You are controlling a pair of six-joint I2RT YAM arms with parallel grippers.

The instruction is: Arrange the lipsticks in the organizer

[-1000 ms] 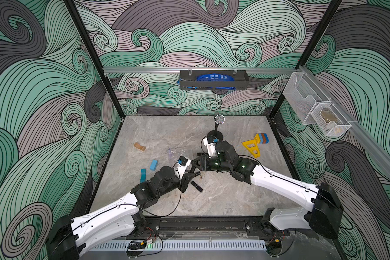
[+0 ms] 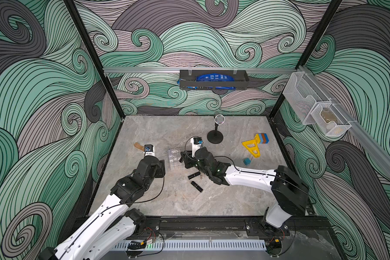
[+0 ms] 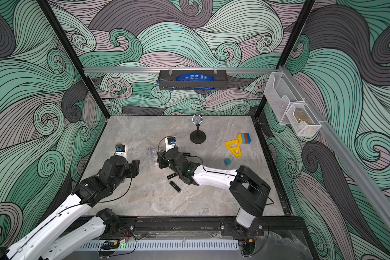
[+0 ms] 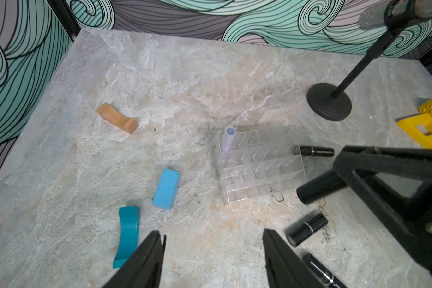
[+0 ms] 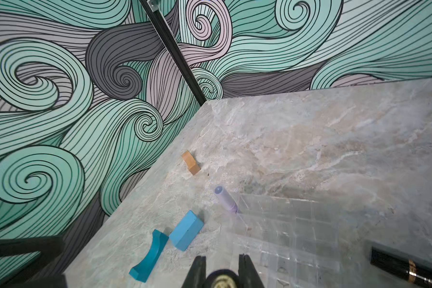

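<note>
The clear organizer [image 4: 261,180] lies on the table, with a lavender lipstick [image 4: 228,139] standing at its far left corner. My right gripper is shut on a black lipstick [image 5: 223,278]. In the left wrist view this held black tube [image 4: 319,188] is tilted, close to the organizer's right side and apparently above the table. Other lipsticks lie loose: one by the organizer's right end [image 4: 316,151], one nearer [image 4: 307,230] and another below it [image 4: 324,271]. My left gripper is open and empty, to the left of the organizer in the top views.
A blue block [image 4: 166,188], a teal curved block [image 4: 127,237] and an orange block [image 4: 117,117] lie left of the organizer. Behind it to the right stands a black microphone [image 4: 329,101]. Yellow blocks [image 2: 252,147] sit farther right. The back left table is free.
The left arm has swung left and backward, away from the right gripper. The right gripper has moved left toward the organizer, carrying the black lipstick.
</note>
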